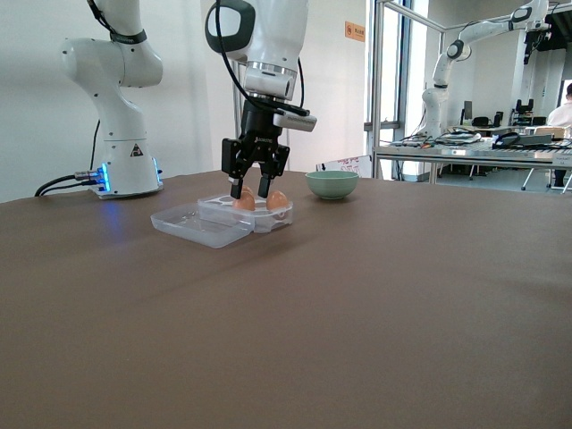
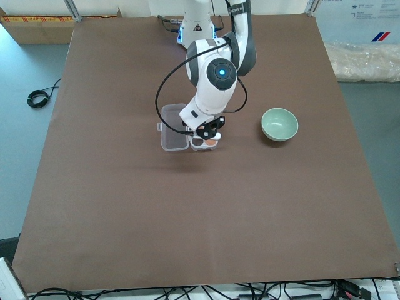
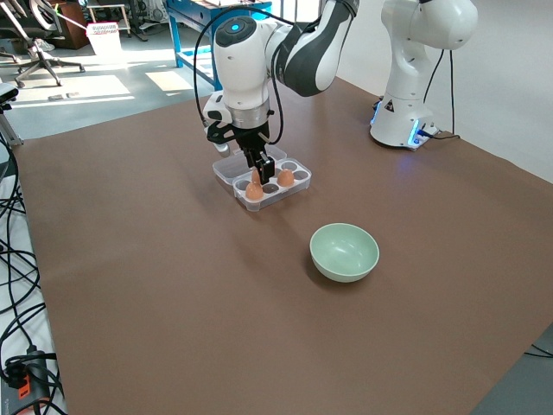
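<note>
The black gripper [image 1: 250,191] hangs low over a clear plastic egg carton [image 3: 276,190], its two fingers apart and pointing down among the eggs. Brown eggs [image 1: 277,200] sit in the carton, whose lid [image 2: 175,139] lies open beside it. In the right view the fingers are near the eggs [image 3: 285,178]; whether they touch one is unclear. In the left view the wrist hides much of the carton. A mint-green bowl [image 2: 280,124] stands empty to one side of the carton, apart from it.
The brown table [image 2: 200,219] is mostly clear in front of the carton and around the bowl. The white arm's base [image 1: 125,170] stands behind the carton. Cables lie along the table's edge outside the working area.
</note>
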